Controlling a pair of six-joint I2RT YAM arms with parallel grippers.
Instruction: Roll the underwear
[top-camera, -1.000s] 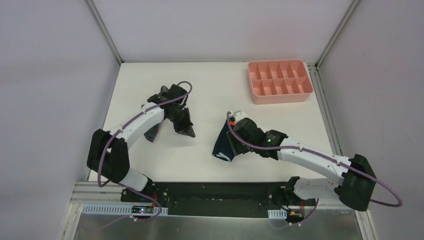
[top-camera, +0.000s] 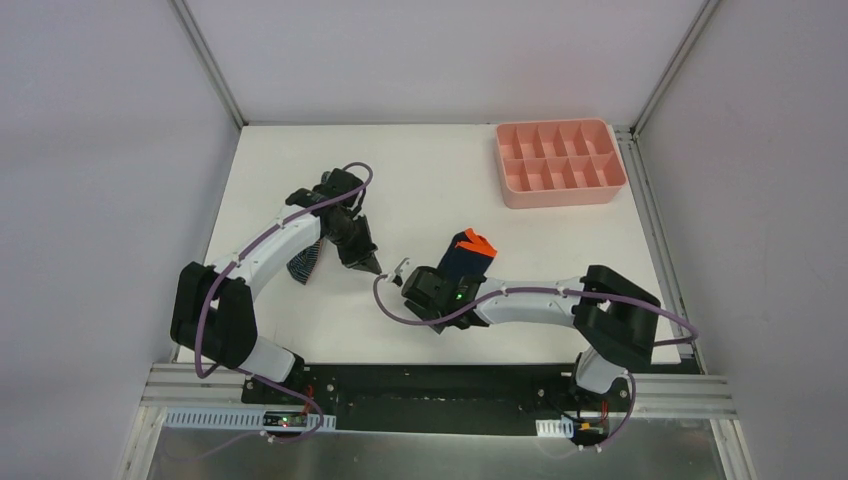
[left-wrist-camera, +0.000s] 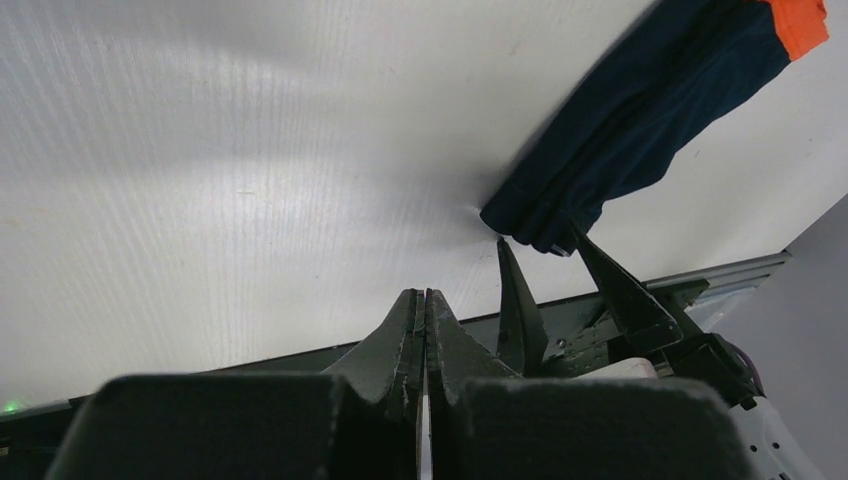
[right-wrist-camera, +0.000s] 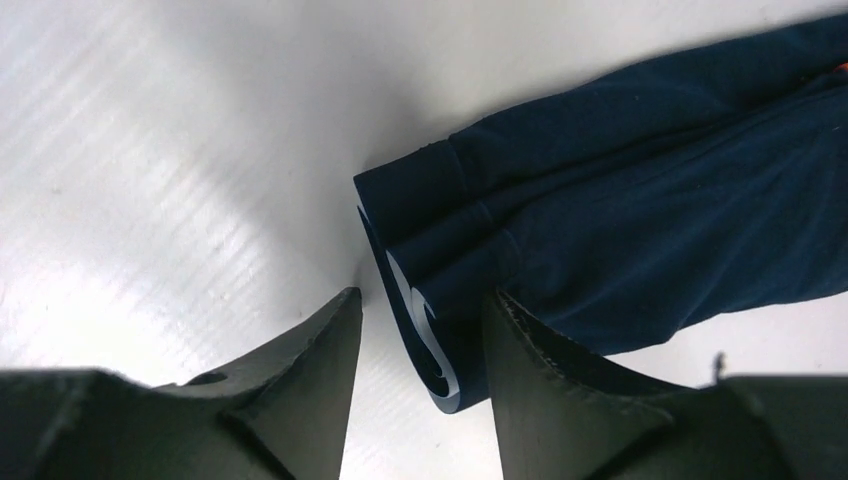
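Note:
The navy underwear (top-camera: 466, 262) with an orange waistband lies folded into a narrow strip, its band end toward the back of the table. In the right wrist view the strip (right-wrist-camera: 640, 200) runs off to the upper right, and its near folded end shows a pale lining. My right gripper is open at that near end, one finger beside the cloth and the other over it; nothing is gripped. To the left of the cloth, above bare table, my left gripper is shut with nothing between its fingers. The right arm hides the near end in the top view.
A pink divided box (top-camera: 562, 165) with empty compartments stands at the back right. Striped dark cloth (top-camera: 304, 263) lies at the left, partly under the left arm. The table's back middle is clear.
My right gripper has moved from over the waistband end toward the near end of the underwear, leftward and forward. The left arm has shifted slightly left. The cloth looks unmoved.

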